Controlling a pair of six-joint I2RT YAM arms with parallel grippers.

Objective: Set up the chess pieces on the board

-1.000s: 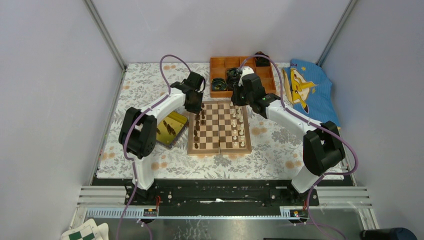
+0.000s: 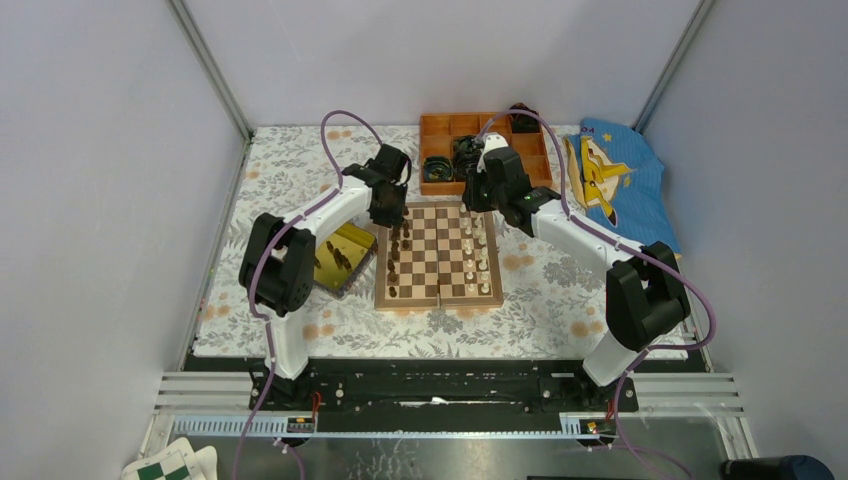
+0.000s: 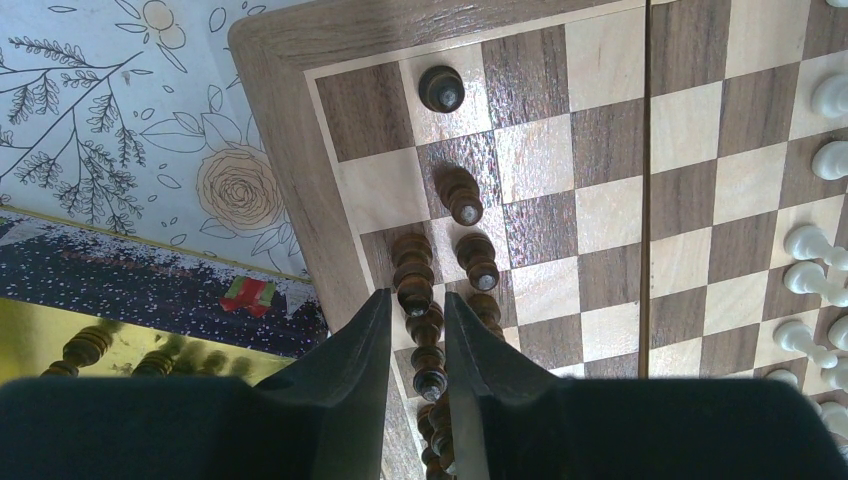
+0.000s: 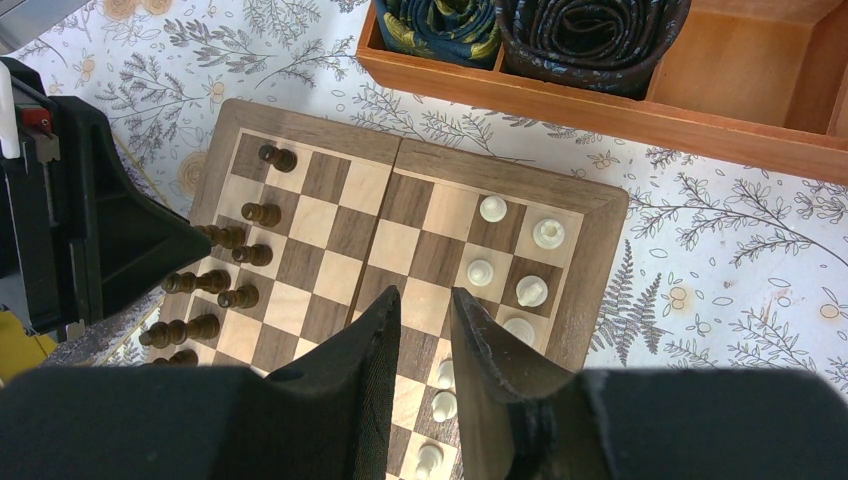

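The wooden chessboard (image 2: pixel 424 256) has dark pieces along its left side and white pieces along its right. Below the left wrist camera, a dark piece (image 3: pixel 412 262) stands upright on a dark square of the edge column. My left gripper is open around its top, with a gap beside the right finger. A dark pawn (image 3: pixel 477 258) stands close by on the right. Over the board's far right part, my right gripper is open and empty; white pieces such as this pawn (image 4: pixel 480 272) stand beneath and beyond it.
A yellow-lined box (image 2: pixel 345 251) holding several dark pieces lies left of the board. Behind it, a wooden organizer (image 4: pixel 740 133) contains rolled ties. A blue cloth (image 2: pixel 628 165) lies at the back right. The board's middle squares are bare.
The right arm looks still.
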